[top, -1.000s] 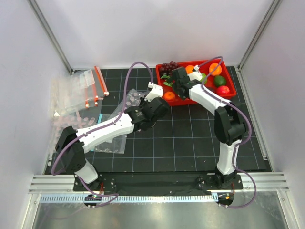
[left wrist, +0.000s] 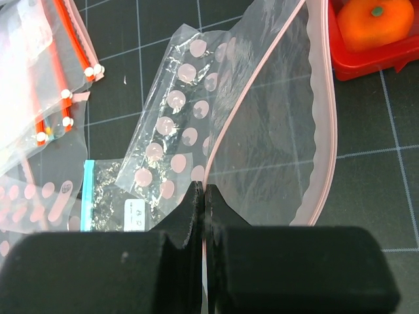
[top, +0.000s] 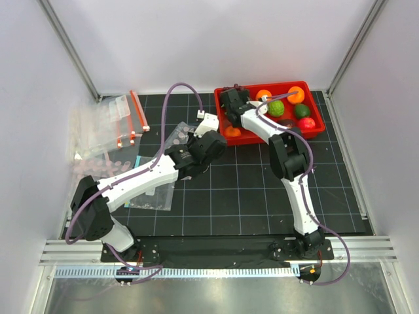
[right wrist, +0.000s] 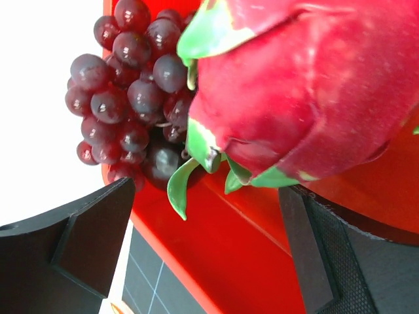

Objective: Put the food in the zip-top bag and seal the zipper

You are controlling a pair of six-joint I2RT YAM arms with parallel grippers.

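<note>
My left gripper is shut on the edge of a clear zip top bag [left wrist: 268,150], whose pink-rimmed mouth gapes to the right in the left wrist view. Over the left end of the red bin [top: 245,138] hangs my right gripper, its fingers wide apart and nothing between them. Just beyond its fingers, in the right wrist view, are a dragon fruit [right wrist: 294,91] with green leaf tips and a bunch of dark grapes [right wrist: 124,91]. The right arm hides much of that end of the bin from above.
Several other foods share the bin, among them an orange [top: 296,95], an avocado [top: 302,111] and a small orange pumpkin-like item [left wrist: 373,23]. Flat bags with orange sliders [top: 121,118] lie at the left. Bare dark table [top: 242,196] stretches in front of the bin.
The right arm has swung left over the bin, covering most of the grapes and green leaves in the top view. The left arm has shifted slightly left.
</note>
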